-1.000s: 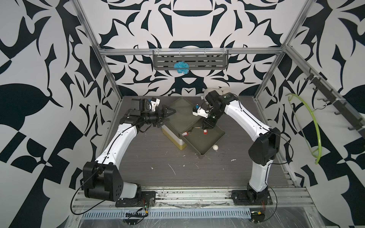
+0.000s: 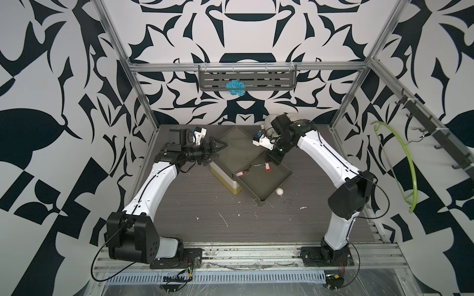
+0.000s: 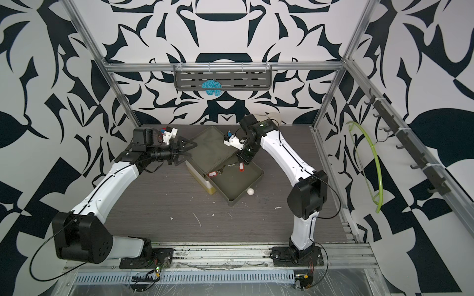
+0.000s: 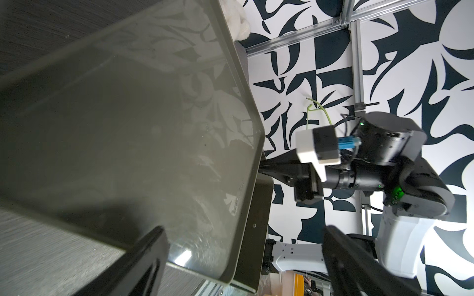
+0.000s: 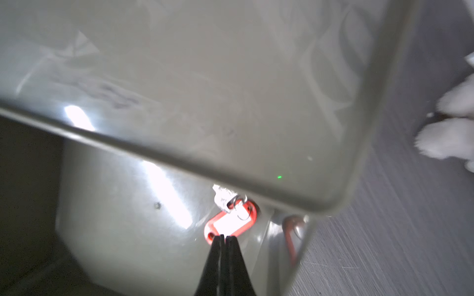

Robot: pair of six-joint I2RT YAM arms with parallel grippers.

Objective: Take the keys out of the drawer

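Note:
The drawer (image 2: 266, 190) stands pulled out from under the grey-topped box (image 2: 237, 143). Two red-tagged key sets lie in it: left keys (image 2: 240, 173) by the drawer's left wall, and right keys (image 2: 267, 167) near its right side. My right gripper is shut. In the right wrist view its tips overlap the lower edge of the red tag on the right keys (image 5: 230, 222); nothing shows between them, and whether they touch cannot be told. My left gripper (image 2: 223, 146) is open at the box top's left side, its fingers (image 4: 148, 259) spread wide and empty.
The raised rim of the box top (image 5: 207, 172) overhangs the drawer's back part. A white ball (image 2: 280, 191) lies right of the drawer. Pale plush (image 5: 449, 128) sits behind the right arm. The table's front (image 2: 237, 222) is clear apart from small scraps.
My right gripper has shifted slightly right over the drawer, and more of the right key tag shows, sitting slightly farther back in the picture. The left arm has hardly moved.

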